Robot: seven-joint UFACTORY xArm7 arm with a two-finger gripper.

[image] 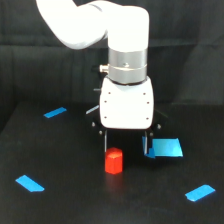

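Note:
A red hexagonal block (114,160) rests on the black surface, below the left side of my hand. Above the surface my gripper (125,144) points down. Its two dark fingers stand wide apart, and nothing shows between them. The block looks nearer to the left finger; whether the two touch or differ in depth cannot be told. A light blue square patch (168,147) lies flat to the right, just beyond the right finger.
Blue tape strips lie at the back left (55,112), front left (30,184) and front right (200,192). A black curtain (185,60) hangs behind. Otherwise the dark surface around the block looks clear.

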